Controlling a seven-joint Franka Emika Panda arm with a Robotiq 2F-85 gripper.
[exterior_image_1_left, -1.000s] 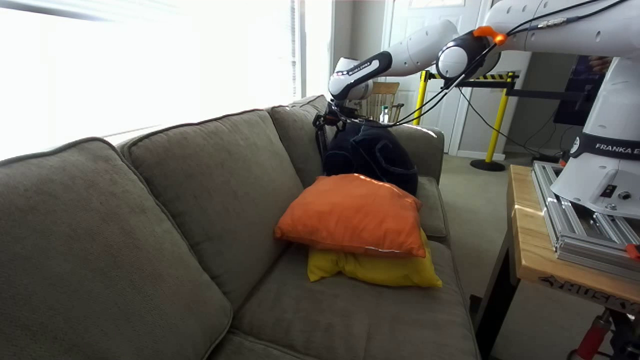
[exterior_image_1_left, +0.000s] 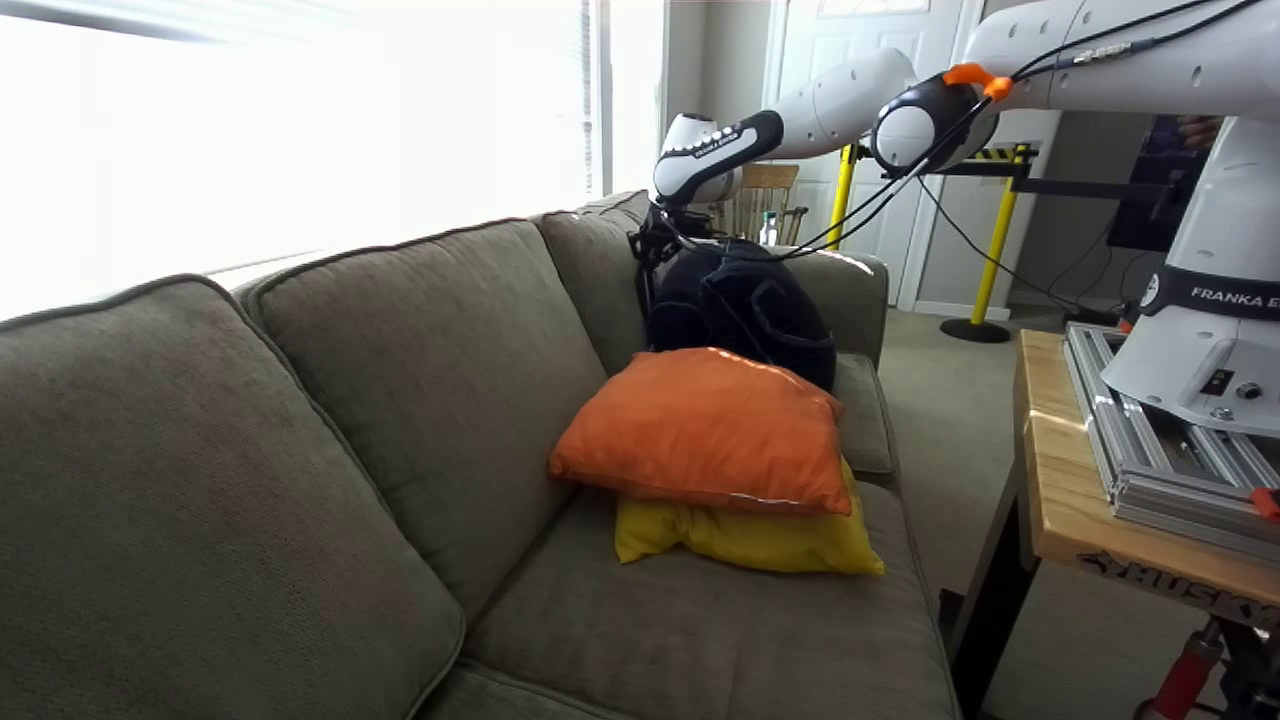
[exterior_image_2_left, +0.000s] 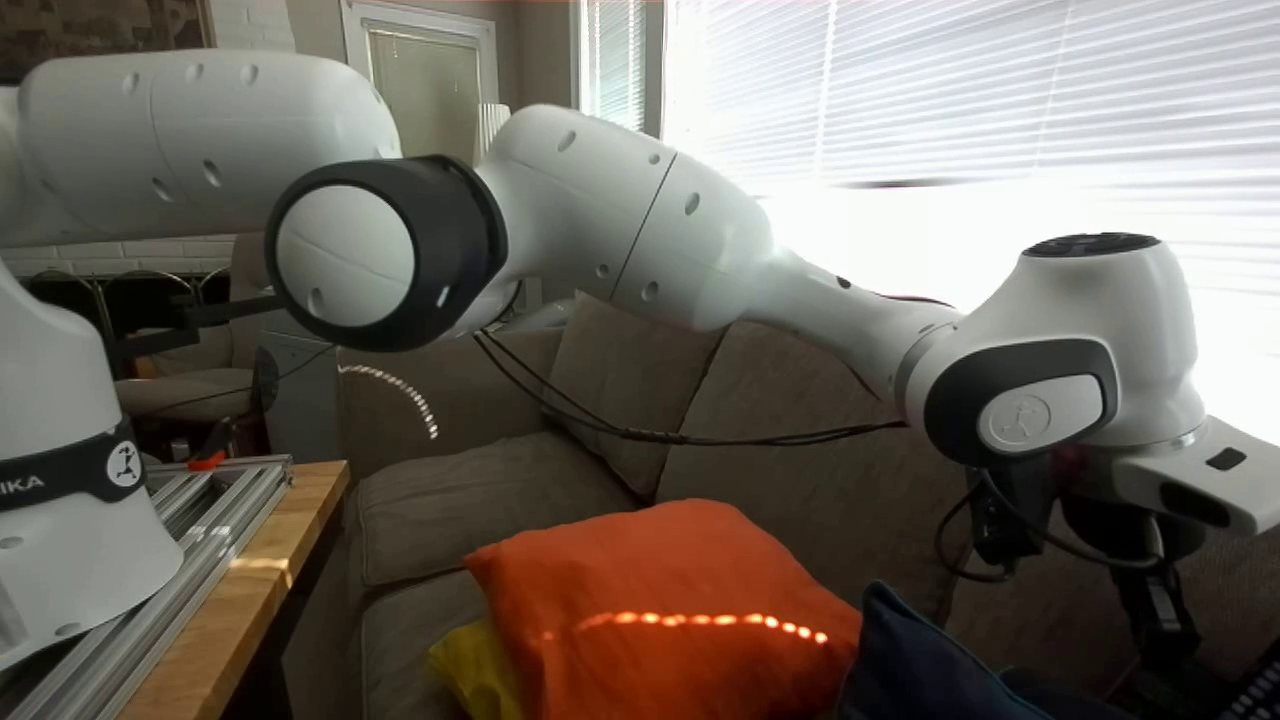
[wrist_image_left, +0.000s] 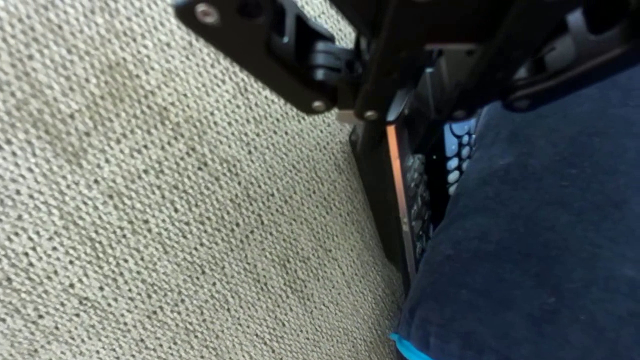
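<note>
A thin black device with buttons (wrist_image_left: 418, 186) stands on edge in the wrist view, between the couch backrest (wrist_image_left: 198, 198) and a dark blue pillow (wrist_image_left: 540, 228). My gripper is over its upper end, with the fingers partly closed around it. Whether the fingers press on it cannot be made out. More pale round keys (wrist_image_left: 459, 153) show just beside the pillow. In exterior view 1 the gripper (exterior_image_1_left: 654, 246) is at the backrest, beside the blue pillow (exterior_image_1_left: 738, 300); part of a black keyed object (exterior_image_2_left: 1260, 686) shows at the corner of exterior view 2.
An orange pillow (exterior_image_1_left: 708, 426) lies on a yellow one (exterior_image_1_left: 756, 538) in front of the blue pillow. The near couch seat (exterior_image_1_left: 672, 636) is clear. The arm's base stands on a wooden table (exterior_image_1_left: 1056, 480) to the right.
The gripper's fingers have drawn closer together at the backrest, and the wrist has shifted very slightly. The pillows look unmoved.
</note>
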